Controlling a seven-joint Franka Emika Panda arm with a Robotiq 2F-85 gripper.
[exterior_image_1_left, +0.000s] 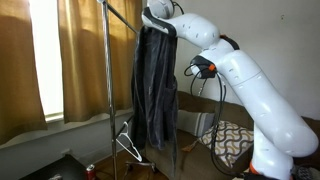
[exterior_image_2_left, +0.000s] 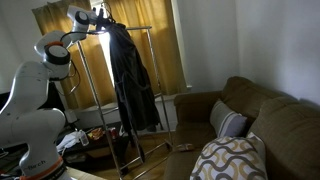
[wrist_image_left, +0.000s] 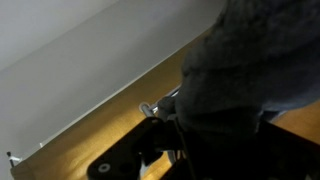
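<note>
A long dark garment (exterior_image_1_left: 156, 90) hangs at the clothes rack, beside its upright post; in the second exterior view the garment (exterior_image_2_left: 132, 80) falls from near the top rail. My gripper is shut on the dark cloth (wrist_image_left: 250, 70), which covers much of the right side of the wrist view and hides most of the fingertips. Whether a hanger is inside the garment cannot be told. A white hanger (exterior_image_1_left: 130, 150) is low down to the left of the garment.
The metal rack (exterior_image_1_left: 108, 85) stands before yellow curtains (exterior_image_1_left: 85, 60). A brown sofa (exterior_image_2_left: 265, 105) with patterned cushions (exterior_image_2_left: 228, 160) is to the right in the second exterior view. Small items (exterior_image_2_left: 72, 138) lie low at the left.
</note>
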